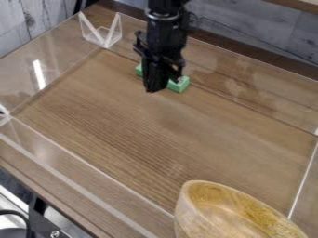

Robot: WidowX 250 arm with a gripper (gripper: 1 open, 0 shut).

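My dark gripper (154,74) hangs in the upper middle of the camera view, low over a green block (176,83) on the wooden surface. The block is partly hidden behind the gripper. I cannot tell whether the fingers are open or shut, or whether they touch the block.
A large yellow bowl (233,213) sits at the bottom right. A clear plastic object (103,33) stands at the back left. A grey plank wall stands behind the surface. The centre and lower left of the wood are clear.
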